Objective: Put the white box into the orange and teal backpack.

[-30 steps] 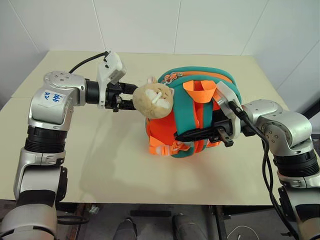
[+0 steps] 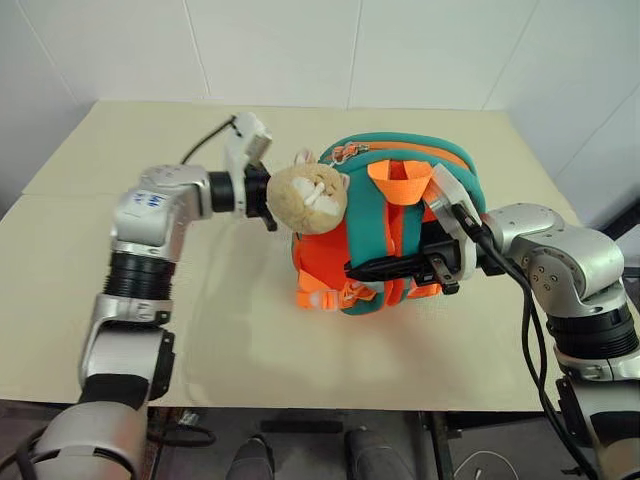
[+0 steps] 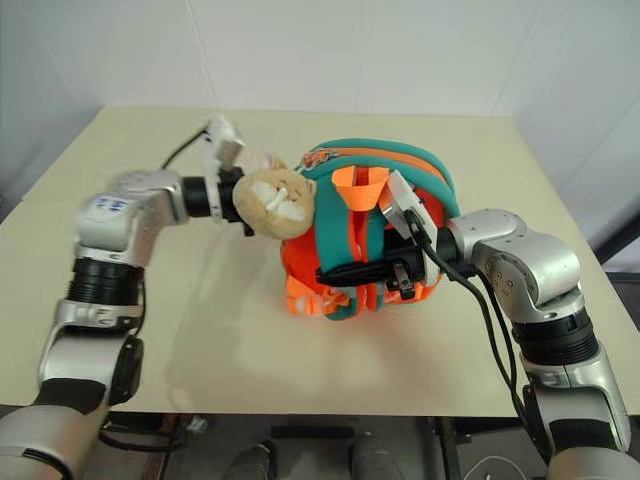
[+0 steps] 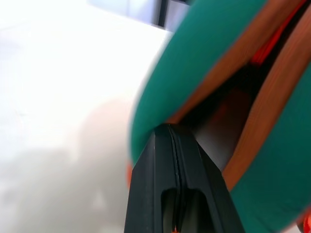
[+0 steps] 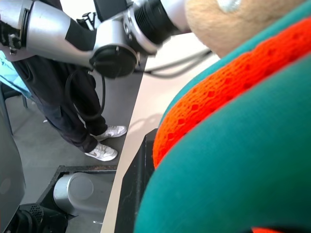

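Note:
The orange and teal backpack lies on the table, its side opening facing my left gripper. Inside that opening the white box shows only as a dim grey face; most of it is hidden. My left gripper is shut, nothing between its fingers, tips at the near end of the opening against the box's end or the orange edging. Plush hides those tips in the head views. Across the backpack's straps lies a black finger of my right gripper; its other finger is hidden, so its opening cannot be told.
A round beige plush animal hangs at the backpack's upper left, close by my left gripper. Bare table lies in front and to the left. A wall stands behind the table.
About a second ago the left fingers stood apart; now they are together, and the left arm is further right, towards the backpack's opening. The box looks darker and less exposed. The right arm stays put.

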